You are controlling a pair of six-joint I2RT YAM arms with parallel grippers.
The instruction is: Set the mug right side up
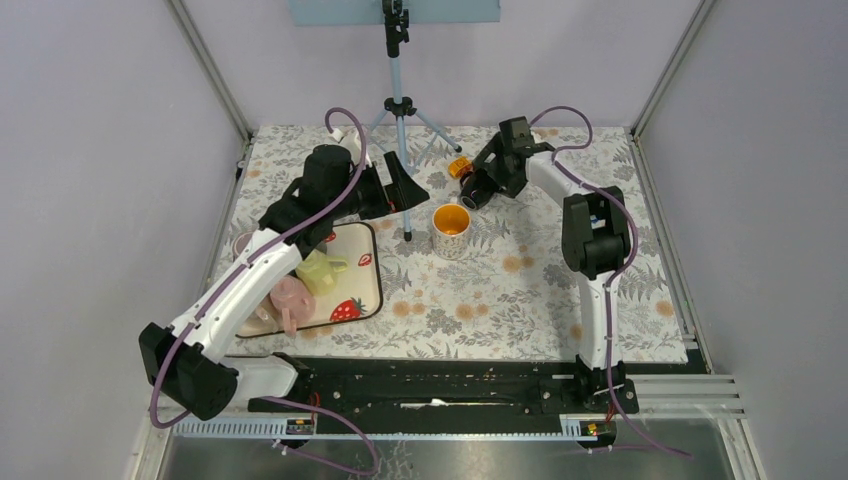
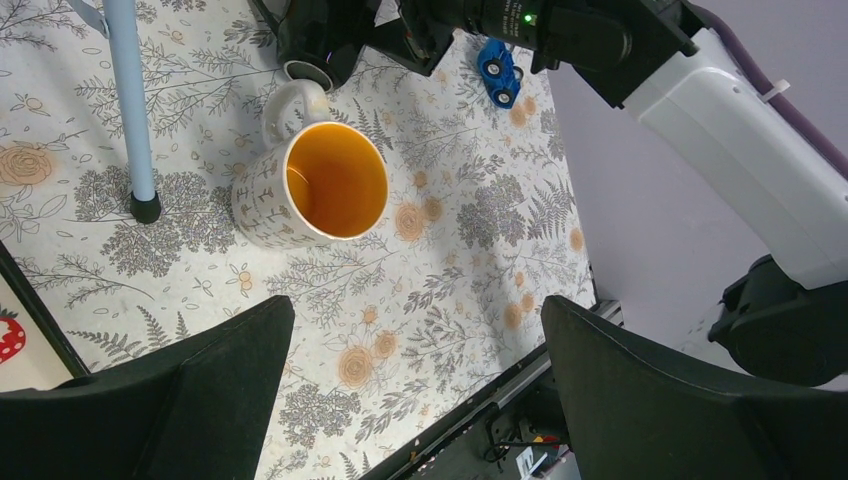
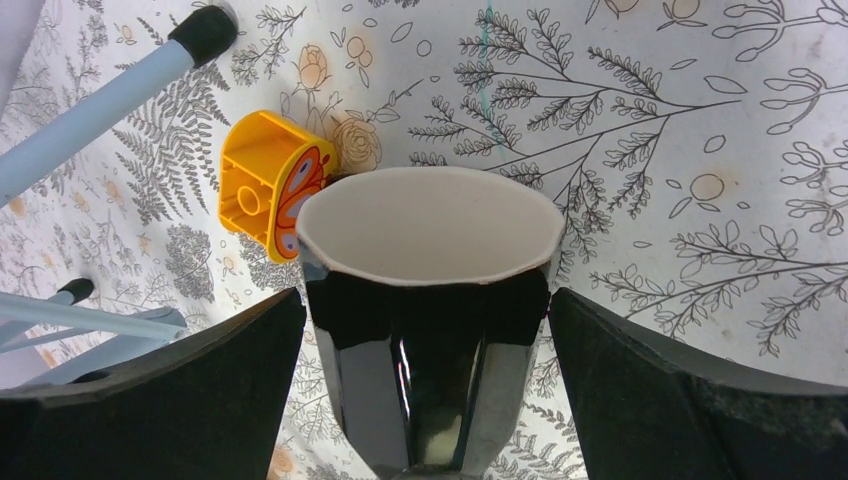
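Note:
A black mug [image 1: 478,191] with a white interior lies on its side toward the back right of the table. In the right wrist view the mug [image 3: 425,360] sits between the fingers of my right gripper, which is open around it. My left gripper is open over the table with nothing between its fingers, left of an upright white patterned mug [image 1: 448,240] with an orange interior, which stands just in front of the black mug.
An orange block [image 3: 245,175] lies beside the black mug. A tripod leg [image 2: 130,110] reaches onto the table's middle. A tray [image 1: 358,300] with pastel dishes is at left. A blue toy car [image 2: 500,75] shows at right. The front right is clear.

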